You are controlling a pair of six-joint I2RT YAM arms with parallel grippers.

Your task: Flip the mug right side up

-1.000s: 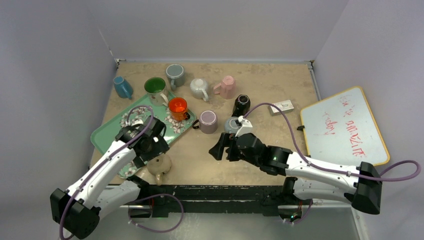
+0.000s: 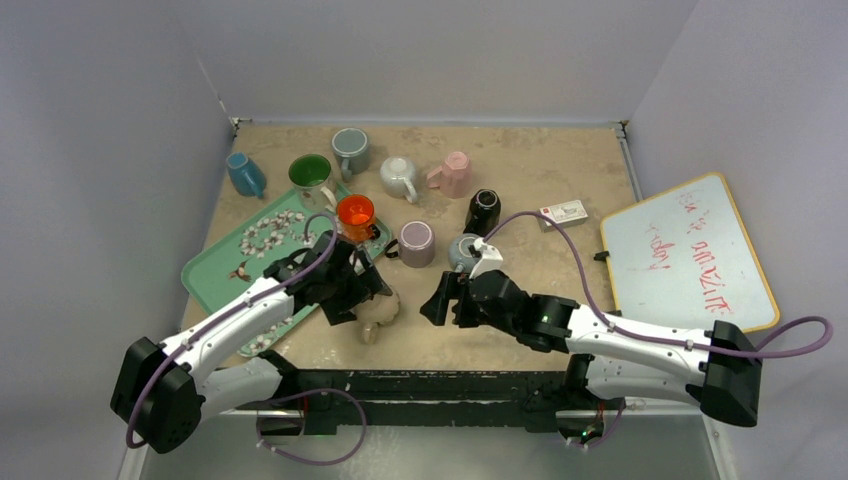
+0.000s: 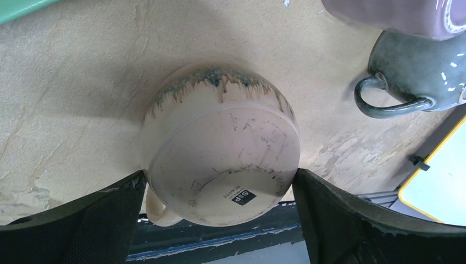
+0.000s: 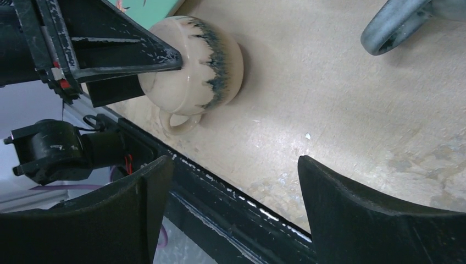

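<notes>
A cream mug with a blue drip glaze (image 2: 378,310) is on the table right of the tray, base up in the left wrist view (image 3: 222,157), slightly tilted toward the right wrist view (image 4: 214,71). My left gripper is open around it, fingertips at either side of its base. My right gripper stands partly open to the right of the mug, nothing between its fingers.
The green tray (image 2: 205,280) holds a green mug and an orange mug (image 2: 355,215). A lilac mug (image 2: 418,243) and grey-blue mug (image 2: 462,252) lie just beyond. A whiteboard (image 2: 680,250) is at right. Bare table lies between the grippers.
My left gripper and the cream mug have moved right, away from the tray's front edge toward the middle. My right arm has shifted very slightly.
</notes>
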